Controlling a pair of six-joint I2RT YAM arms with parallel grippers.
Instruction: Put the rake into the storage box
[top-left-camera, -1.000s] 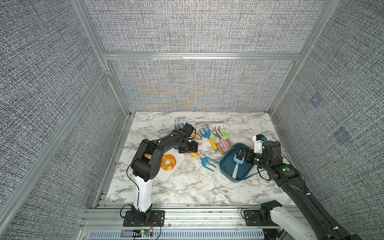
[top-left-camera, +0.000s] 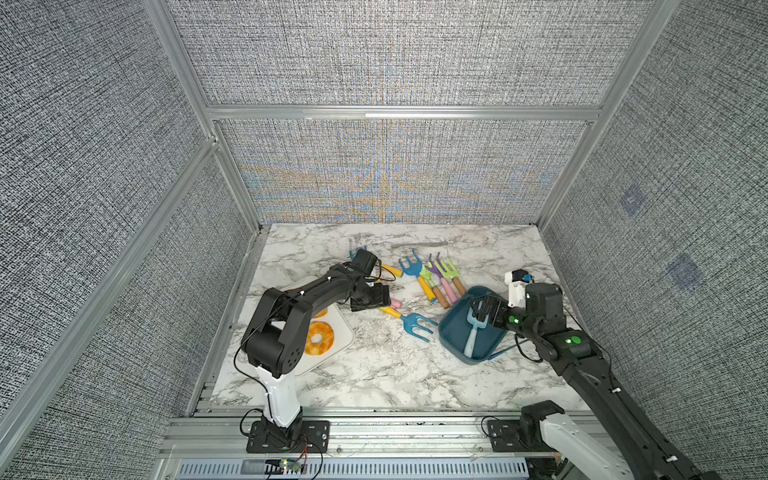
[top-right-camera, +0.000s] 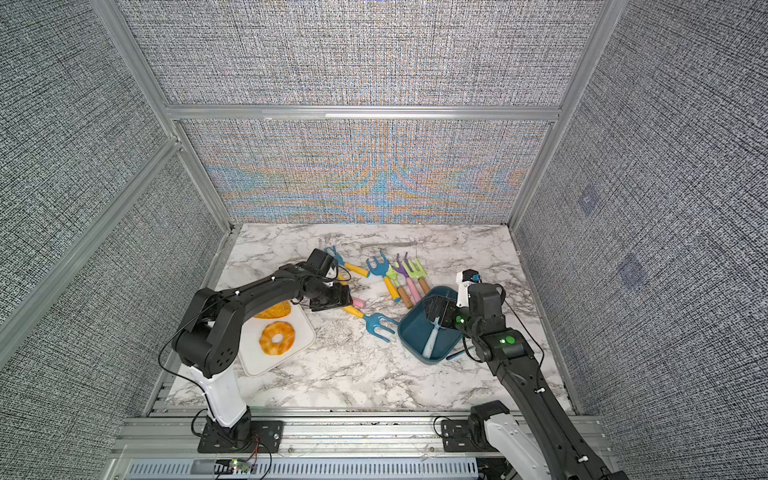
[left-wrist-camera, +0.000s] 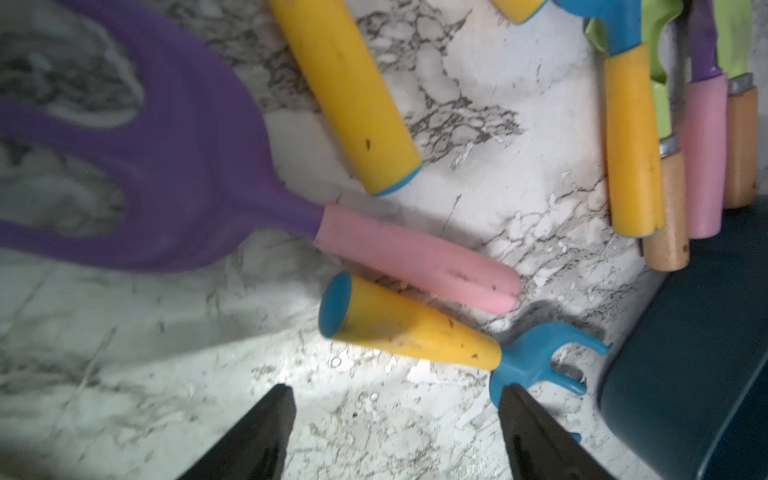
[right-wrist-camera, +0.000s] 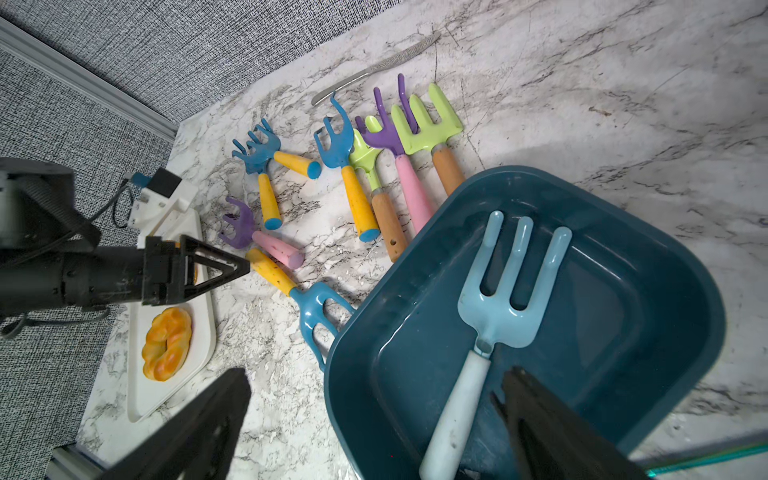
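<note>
Inside the dark teal storage box (right-wrist-camera: 360, 360) lies a light blue rake with a pale handle (right-wrist-camera: 504, 312). Over the box my right gripper (top-left-camera: 480, 308) hangs open, its fingers (right-wrist-camera: 552, 432) apart and empty. To the left, above the table, my left gripper is open with nothing between its fingers. In the left wrist view a blue fork with a yellow handle (left-wrist-camera: 408, 324) lies just ahead of those fingers, and a purple rake with a pink handle (left-wrist-camera: 416, 256) lies beyond it. More rakes, blue (right-wrist-camera: 356, 192), purple (right-wrist-camera: 412, 188) and green (right-wrist-camera: 432, 132), lie beside the box.
A white tray (top-right-camera: 300, 348) with bread rings (top-right-camera: 277, 338) stands on the left, close to my left arm. Two yellow-handled blue forks (right-wrist-camera: 264, 172) lie at the back left. Bare marble shows along the table's front and behind the box.
My left gripper has shifted slightly left, and the white tray with its bread has moved left and towards the front. The right arm and the box have stayed put.
</note>
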